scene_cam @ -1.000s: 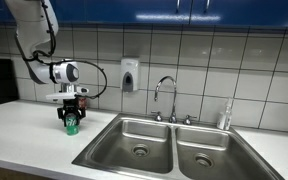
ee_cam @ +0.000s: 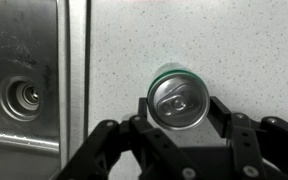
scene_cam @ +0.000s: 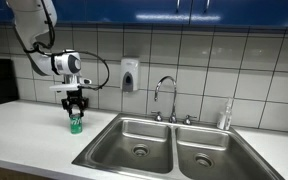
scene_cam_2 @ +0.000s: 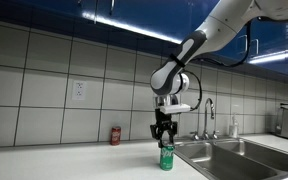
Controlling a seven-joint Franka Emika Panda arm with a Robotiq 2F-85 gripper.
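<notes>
A green can [scene_cam: 76,125] with a silver top is at the left part of the white counter. In the wrist view the can's lid [ee_cam: 180,101] faces the camera, with dark fingers [ee_cam: 227,117] against it on both sides. My gripper is shut on this can. From the second exterior view, the can [scene_cam_2: 166,158] looks upright below the gripper [scene_cam_2: 165,140]. I cannot tell whether its base touches the counter.
A double steel sink [scene_cam: 174,148] with a faucet [scene_cam: 166,95] lies to the right of the can. A red can [scene_cam_2: 115,136] stands farther back by the tiled wall. White counter [scene_cam_2: 59,160] between is clear. A soap dispenser [scene_cam: 130,75] hangs on the wall.
The gripper's body has risen a little and shifted slightly right. The green can also appears slightly farther right than before.
</notes>
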